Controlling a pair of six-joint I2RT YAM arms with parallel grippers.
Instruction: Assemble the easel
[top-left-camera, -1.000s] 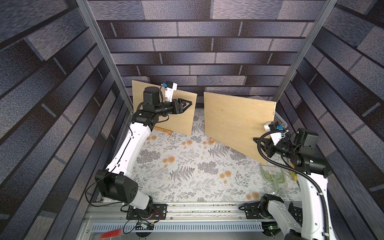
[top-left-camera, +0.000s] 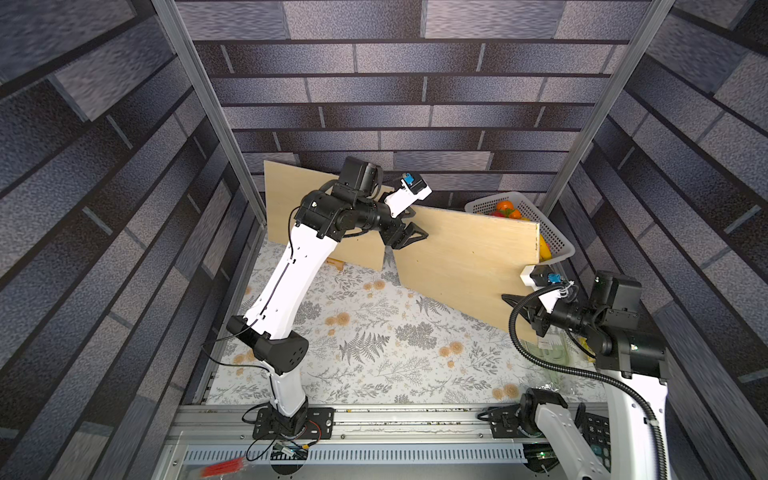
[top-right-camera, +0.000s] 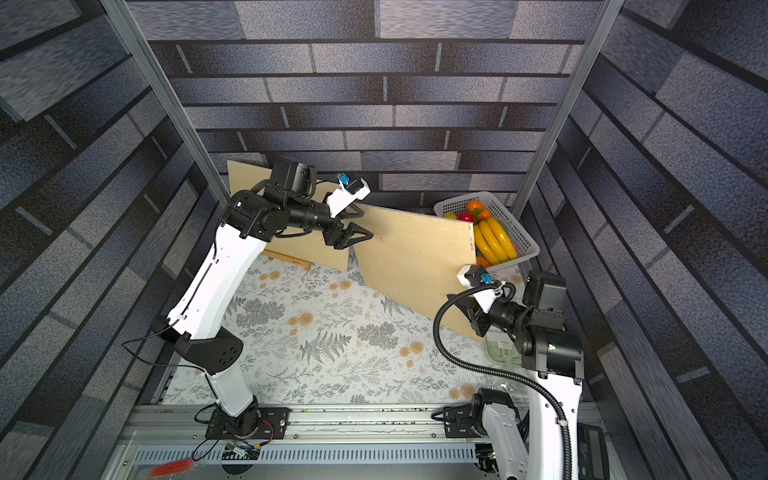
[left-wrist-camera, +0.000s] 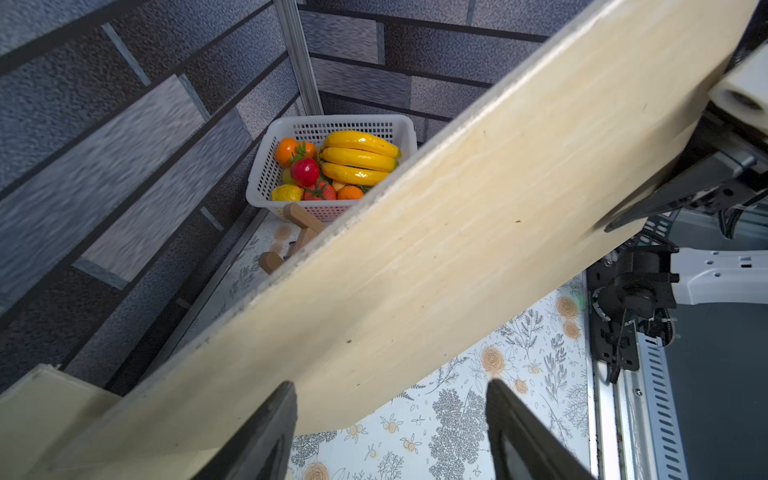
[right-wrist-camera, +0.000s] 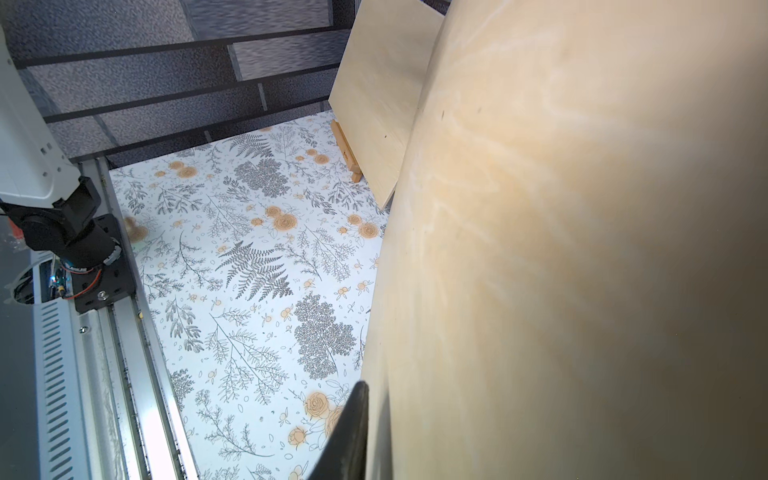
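A plywood panel (top-left-camera: 468, 256) is held tilted by my right gripper (top-left-camera: 518, 308), shut on its right lower part. My left gripper (top-right-camera: 352, 224) stands open at the panel's upper left end; in the left wrist view the panel runs diagonally just beyond the open fingers. A second plywood board (top-left-camera: 292, 196) stands at the back left on a wooden foot (right-wrist-camera: 345, 148), partly behind my left arm. More brown wooden pieces (left-wrist-camera: 297, 222) show behind the held panel in the left wrist view.
A white basket of fruit (top-right-camera: 516, 240) sits at the back right. A green dustpan (top-right-camera: 502, 348) lies on the right, partly under the right arm. The front middle of the floral table (top-left-camera: 384, 360) is clear. Brick-patterned walls close in the sides and back.
My left arm has moved right and up to the held panel's left end. The right arm has shifted the panel left and toward the front, uncovering more of the fruit basket.
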